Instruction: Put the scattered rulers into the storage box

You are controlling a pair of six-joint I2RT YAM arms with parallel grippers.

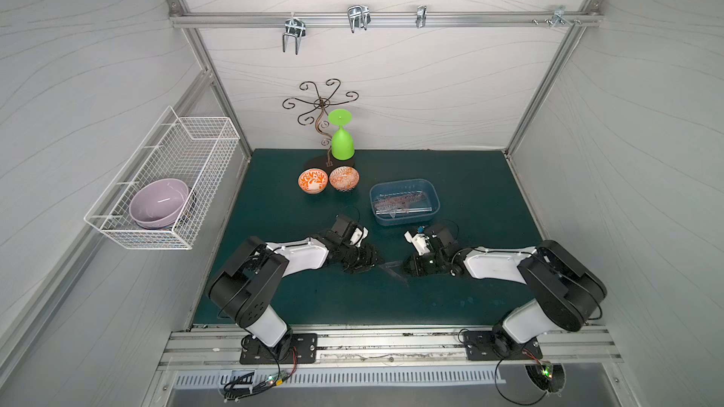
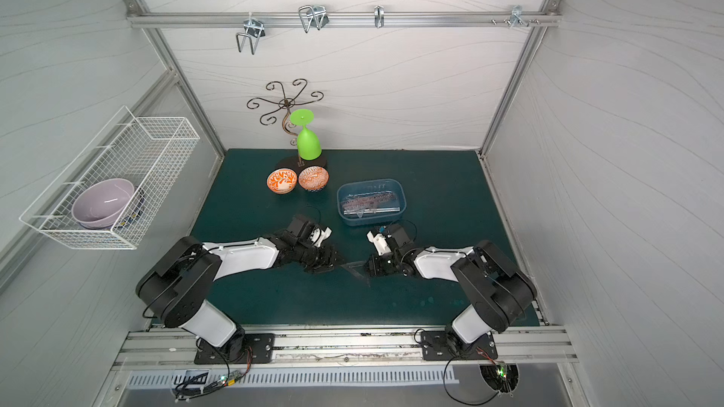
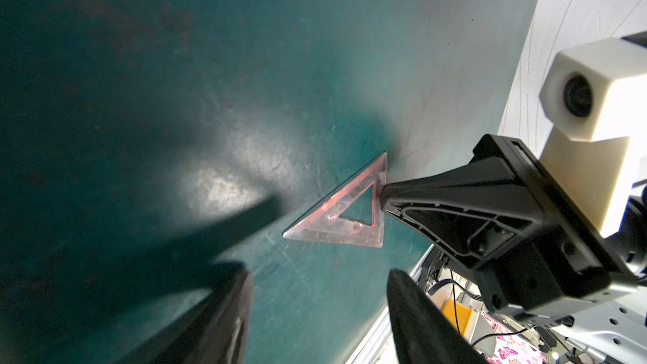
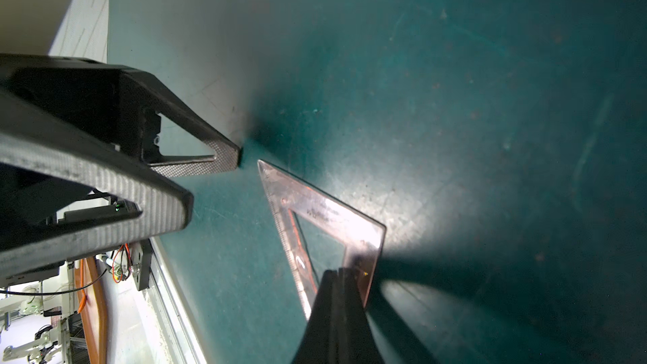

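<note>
A clear triangular ruler [image 4: 357,219] with an open centre lies between the two grippers, low over the green table. At the bottom of the right wrist view, my right gripper is shut on one side bar of that ruler. My left gripper stands open, its two fingers apart and nothing between them. In the right wrist view, the open left fingers [image 4: 225,155] are just left of the ruler's pointed corner, close but apart. The blue storage box [image 1: 433,207], behind the grippers, contains clear rulers [image 1: 399,202].
Two orange patterned bowls [image 1: 313,181], a green goblet [image 1: 343,143] and a scrolled metal stand [image 1: 322,104] occupy the back left. A white wire basket [image 1: 211,173] with a purple bowl [image 1: 160,203] hangs on the left wall. The table's front and right are clear.
</note>
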